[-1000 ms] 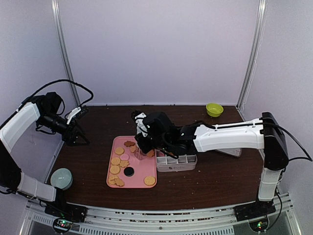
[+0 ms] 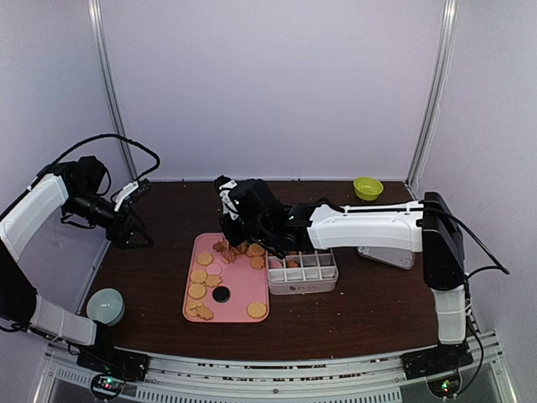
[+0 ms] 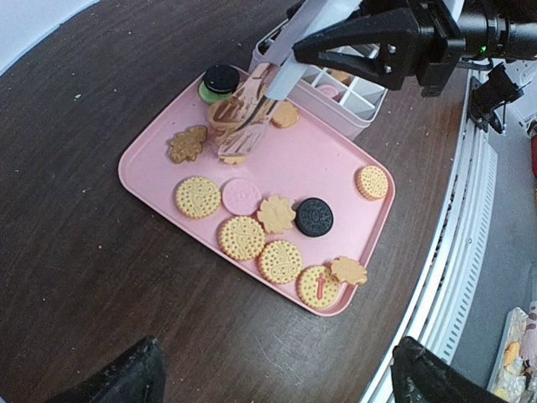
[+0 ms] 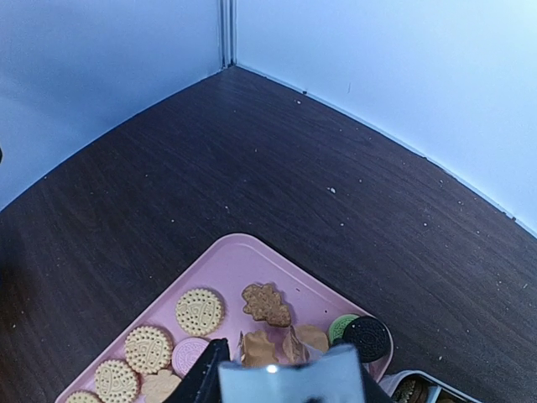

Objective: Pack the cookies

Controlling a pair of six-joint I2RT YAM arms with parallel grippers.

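A pink tray (image 2: 237, 306) holds round cookies (image 3: 200, 196), leaf and flower cookies (image 4: 267, 304), and dark ones (image 3: 314, 217). A compartment box (image 2: 302, 284) adjoins its right side. My right gripper is over the tray's back part, shut on a clear tool with fingertips like tongs or a scoop (image 3: 243, 126); whether that tool holds a cookie is unclear. My left gripper (image 2: 134, 231) stands open at the left, above the table, apart from the tray.
A light blue bowl (image 2: 105, 306) sits at front left, a green bowl (image 2: 368, 188) at back right. A clear lid (image 2: 388, 259) lies right of the box. The back of the table is clear except for the green bowl.
The right gripper has moved left and back over the tray, uncovering more of its back right part. The left arm has hardly moved.
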